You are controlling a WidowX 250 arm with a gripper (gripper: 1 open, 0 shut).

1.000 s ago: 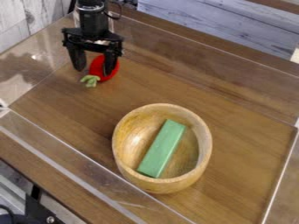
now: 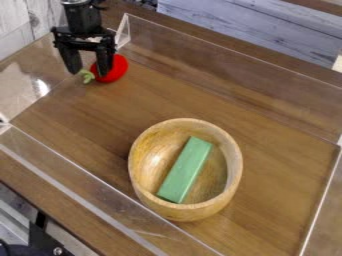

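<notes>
At the upper left of the wooden tray, my black gripper (image 2: 87, 52) hangs just above and to the left of a red vegetable (image 2: 112, 70) with a green stem, perhaps a pepper or tomato. Its fingers are dark and small in this view, so whether anything is between them is hard to tell. A round wooden bowl (image 2: 146, 190) holding a long green block (image 2: 185, 170) sits at the lower middle.
Clear walls (image 2: 82, 196) edge the wooden surface on the sides. The centre and right of the surface are bare.
My gripper has moved up and to the left from over the red vegetable, which now shows more fully and lies slightly higher and further left. The bowl and block have not moved.
</notes>
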